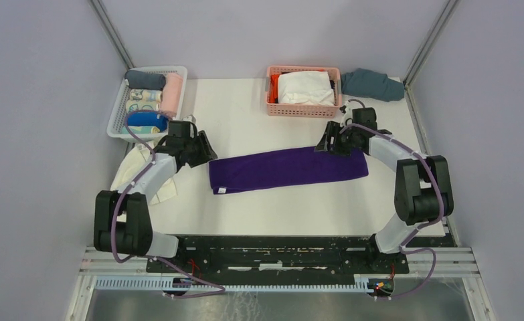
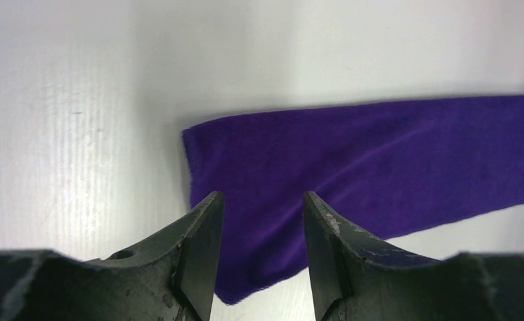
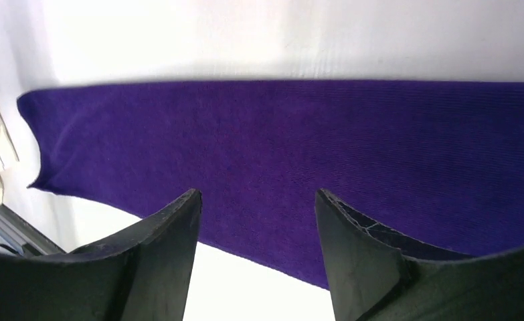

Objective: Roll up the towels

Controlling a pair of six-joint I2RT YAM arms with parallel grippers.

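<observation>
A long dark purple towel (image 1: 276,172) lies spread across the middle of the table, its left end slightly uneven with a white label at the lower corner. My left gripper (image 1: 201,150) is open above that left end, with nothing between its fingers; the left wrist view shows the towel (image 2: 413,154) below it. My right gripper (image 1: 329,140) is open over the towel's right part; in the right wrist view the towel (image 3: 259,140) fills the space below its empty fingers.
A white basket (image 1: 117,120) of rolled towels stands at back left, a pink basket (image 1: 301,112) of folded cloths at back centre. A grey-blue cloth (image 1: 373,83) lies at back right, cream cloths (image 1: 128,170) at left. The table's front middle is clear.
</observation>
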